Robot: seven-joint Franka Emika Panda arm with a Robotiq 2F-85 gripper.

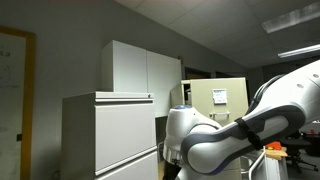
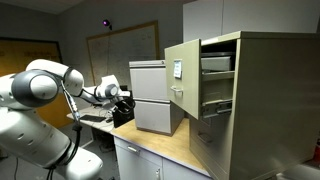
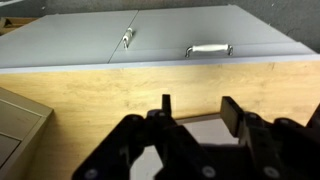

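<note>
In the wrist view my gripper has its two dark fingers apart, with nothing visible between them. Below it lies a wooden countertop (image 3: 90, 88), and grey cabinet fronts (image 3: 165, 25) with two metal handles fill the top of that view. Seen from exterior view 2, the gripper (image 2: 126, 104) is small and dark beside the stacked grey drawer unit (image 2: 152, 84). From exterior view 1 the white arm (image 1: 195, 150) hides most of the gripper.
A tall cabinet (image 2: 262, 100) stands on the right of the counter, its beige top drawer pulled out. White cupboards (image 2: 135, 155) lie under the counter. Bare wood (image 2: 178, 150) shows on the counter between the units.
</note>
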